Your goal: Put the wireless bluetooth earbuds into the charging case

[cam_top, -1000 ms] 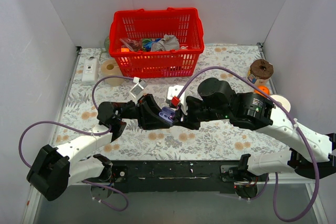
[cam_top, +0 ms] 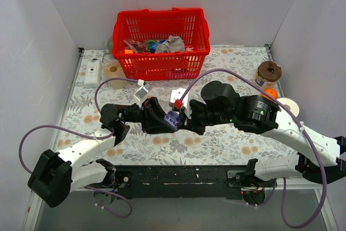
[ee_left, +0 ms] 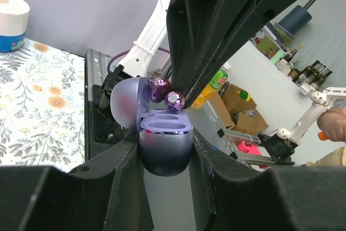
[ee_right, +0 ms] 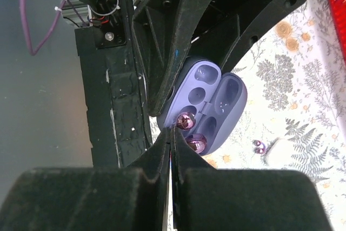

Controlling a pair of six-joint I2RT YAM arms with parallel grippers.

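My left gripper is shut on the lavender charging case (ee_right: 197, 91), holding it off the table with its lid open. In the right wrist view, the case is tilted and its hollows face the camera. Two shiny purple ends of an earbud (ee_right: 185, 120) show at the lower end of the case, one by each half. My right gripper is shut, its tips right beside that earbud, and nothing clear shows between them. Whether the tips touch it, or the earbud is fully seated, I cannot tell. Another small purple earbud (ee_right: 259, 147) lies on the table.
Next to the loose earbud is a small white object (ee_right: 278, 153). A red basket (cam_top: 162, 68) with things inside stands at the back. A tape roll (cam_top: 114, 71) and a white power strip (cam_top: 93, 73) are at back left, a brown-topped can (cam_top: 268, 74) at back right.
My right arm and gripper have shifted very slightly to the left at the case. The left arm and the case look unmoved.
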